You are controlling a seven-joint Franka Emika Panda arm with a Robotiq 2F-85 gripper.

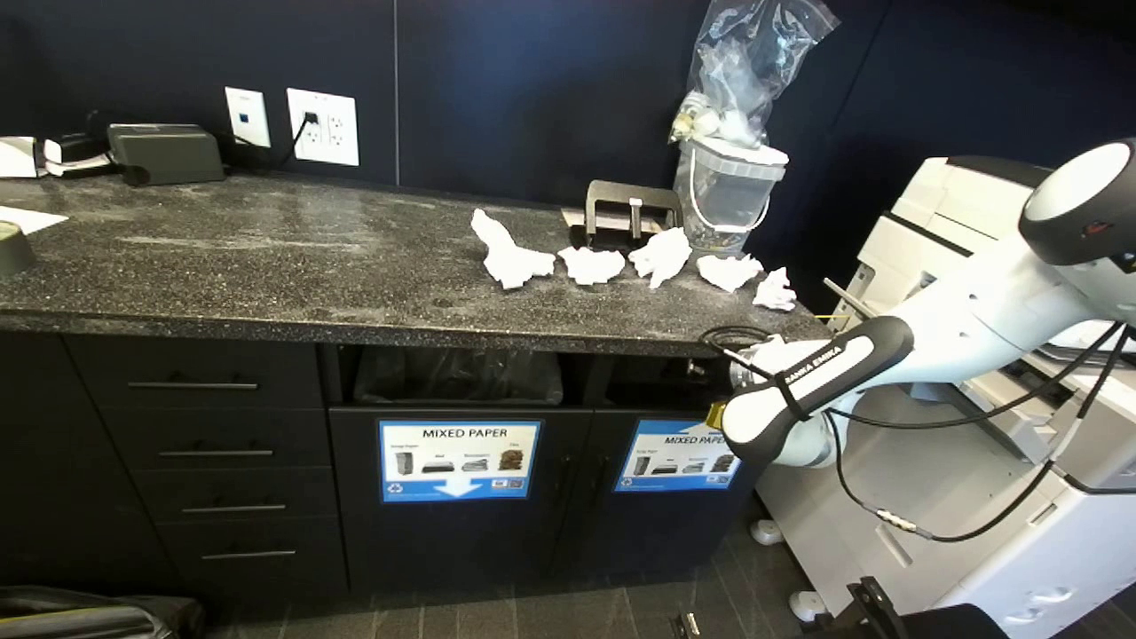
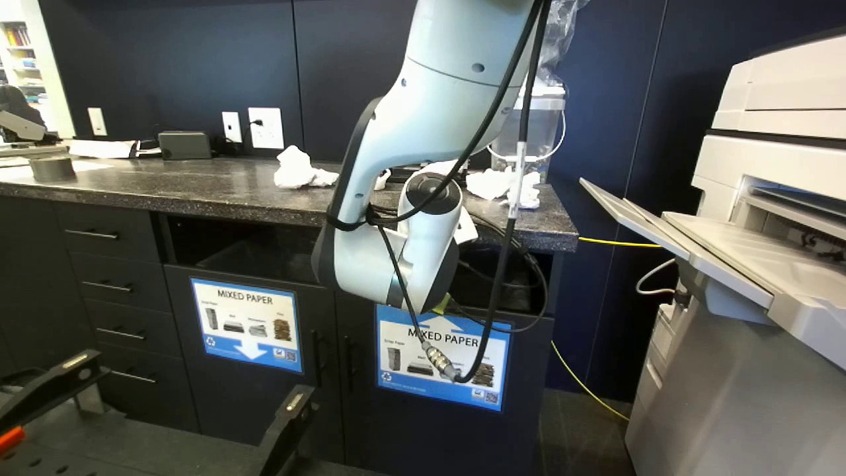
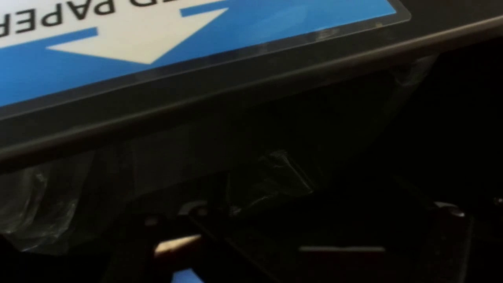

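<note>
Several crumpled white papers lie in a row on the dark countertop, from the leftmost paper to the rightmost paper. The arm reaches into the dark right opening above the cabinet door with the right MIXED PAPER sign. In the wrist view my gripper stands open inside that opening, its fingers wide apart and dim. No paper shows between them. A clear plastic liner hangs below the front edge of the opening. What lies deeper in the bin is too dark to see.
The left opening with a liner is unobstructed. A clear bucket and a dark metal frame stand behind the papers. The printer is close on the right. Cables loop from the arm.
</note>
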